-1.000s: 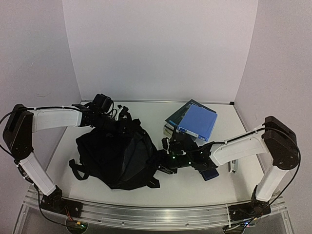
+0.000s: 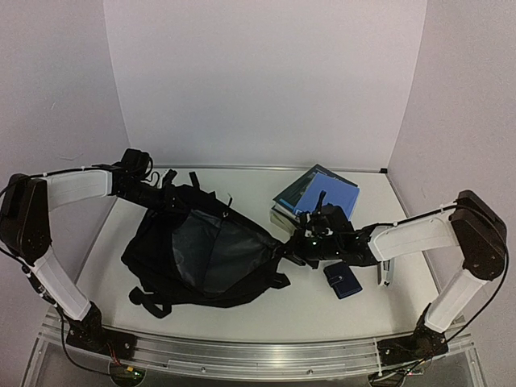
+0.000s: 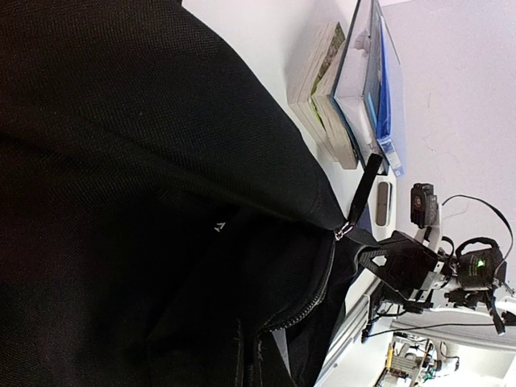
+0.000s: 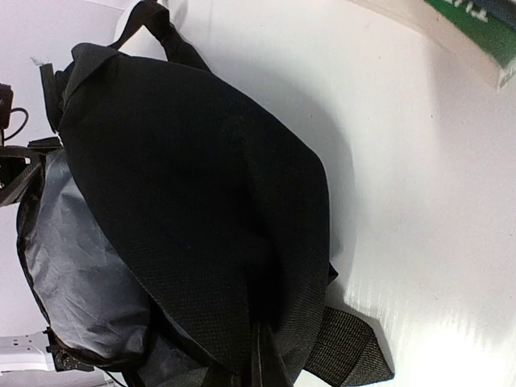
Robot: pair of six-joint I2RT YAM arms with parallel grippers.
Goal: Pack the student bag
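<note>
The black bag (image 2: 153,250) lies at the left of the table, its mouth spread wide so that the grey lining (image 2: 214,254) shows. My left gripper (image 2: 176,205) is shut on the bag's far-left edge; its fingertips sit in black fabric at the bottom of the left wrist view. On the bag's right edge my right gripper (image 2: 287,250) is shut too, with bunched cloth around its fingers (image 4: 256,359). A stack of books (image 2: 292,197) with a blue folder (image 2: 329,198) on top stands at the back right. Nearer the front lies a dark blue wallet-like item (image 2: 343,280).
A slim white object (image 2: 386,272) lies right of the wallet-like item, partly under the right arm. Bare table shows at the front right and behind the bag. A metal rail (image 2: 266,359) runs along the front edge.
My left gripper has moved left and my right gripper right, drawing the bag's edges apart. The mouth is wider and more lining shows. More of the wallet-like item is uncovered.
</note>
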